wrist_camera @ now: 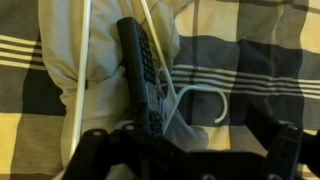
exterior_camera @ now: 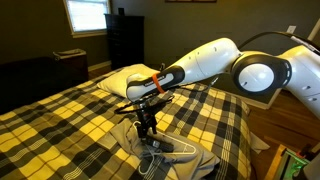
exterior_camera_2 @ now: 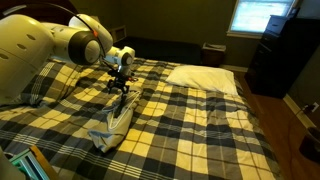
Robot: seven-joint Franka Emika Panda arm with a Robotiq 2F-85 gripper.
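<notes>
My gripper [exterior_camera: 148, 132] points down, low over a rumpled grey garment [exterior_camera: 182, 162] on the bed. In the wrist view its fingers stand apart at the bottom edge, with nothing visibly held. A black remote-like object with keys [wrist_camera: 145, 65] lies on the garment [wrist_camera: 104, 70], its near end partly hidden behind the left finger [wrist_camera: 115, 150]. A thin white hanger [wrist_camera: 222, 100], its hook curling to the right, lies beside the black object and runs up past it. In the second exterior view the gripper [exterior_camera_2: 122, 90] is at the garment's far end [exterior_camera_2: 112, 128].
A checked blanket [exterior_camera_2: 190, 130] covers the bed, with wide bare areas around the garment. A white pillow [exterior_camera_2: 203, 79] lies at the far side. A dark dresser [exterior_camera: 125, 36] stands against the wall, away from the arm.
</notes>
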